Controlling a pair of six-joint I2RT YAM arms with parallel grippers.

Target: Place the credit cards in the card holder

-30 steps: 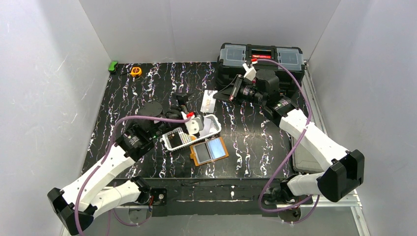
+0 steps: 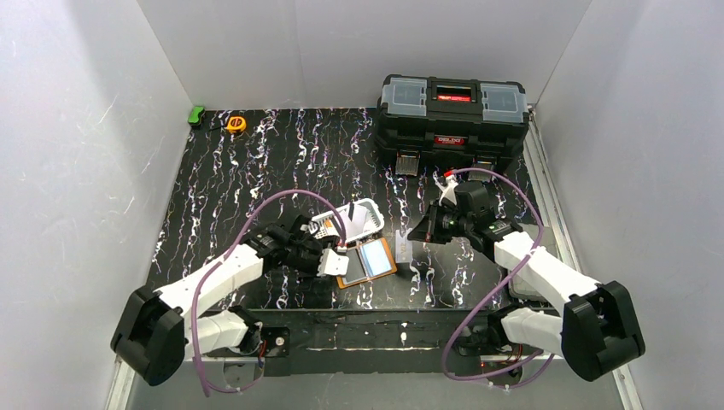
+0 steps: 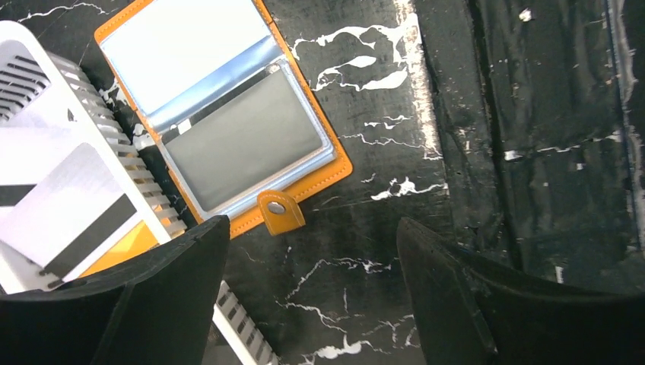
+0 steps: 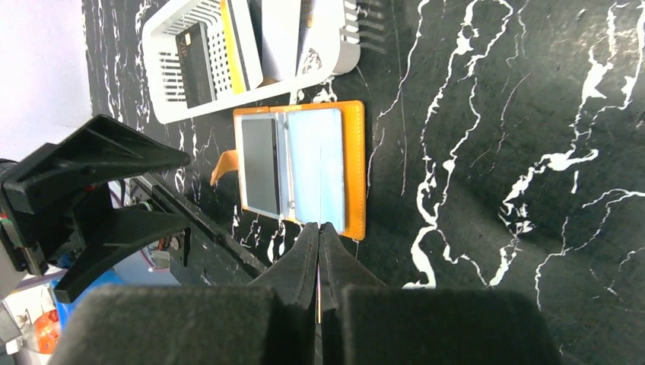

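The orange card holder [image 3: 327, 171] lies open on the table, with grey and pale sleeves and a snap tab. Beside it is a white basket [image 4: 171, 106] of cards. My left gripper is low over the holder's tab end, fingers apart and empty. My right gripper is shut, right of the holder in the top view. A thin pale card [image 2: 403, 248] shows at its tips there; the right wrist view sees it only edge-on, as a line.
A black toolbox [image 2: 451, 128] stands at the back right, a tape measure [image 2: 236, 125] at the back left. The table's front edge is just below the holder. Table right of my right gripper has a grey case on it.
My left gripper has swung down toward the front, to the holder's left end. My right gripper has brought the card down from the back to right of the holder.
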